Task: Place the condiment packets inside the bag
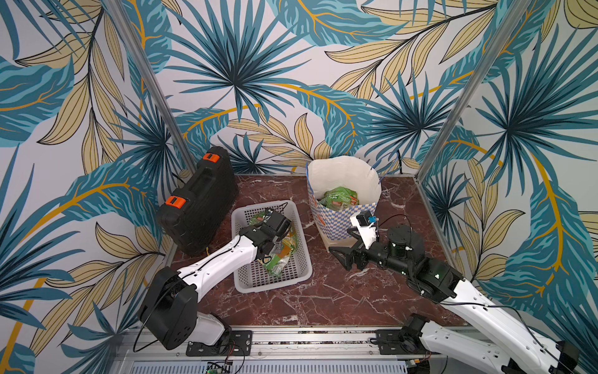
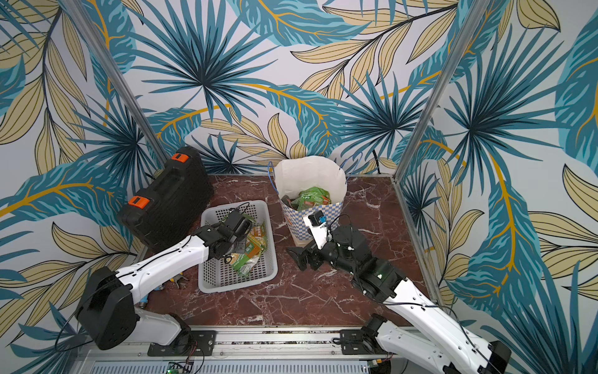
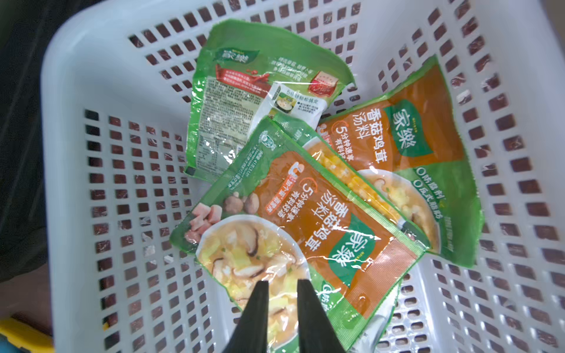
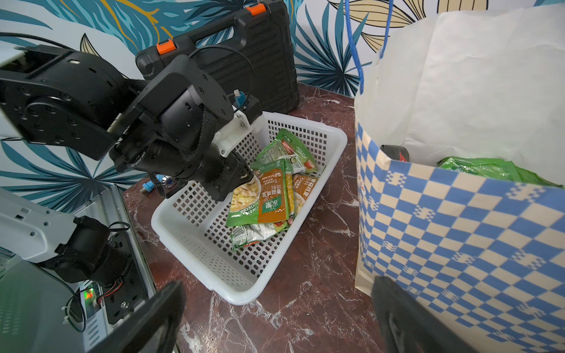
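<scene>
A grey-white plastic basket (image 3: 82, 176) holds several green and orange condiment packets (image 3: 365, 264), seen up close in the left wrist view. My left gripper is over the front packet, its fingertips a short gap apart; whether it touches the packet is unclear. The checked paper bag (image 4: 447, 235) stands right of the basket, with green packets (image 1: 339, 196) inside. My right gripper is open in front of the bag, nothing between its fingers, above the table beside the basket.
A black case (image 1: 196, 205) stands at the left behind the basket. Bare marble table (image 4: 312, 264) shows between basket and bag and in front of them. Patterned walls enclose the back and sides.
</scene>
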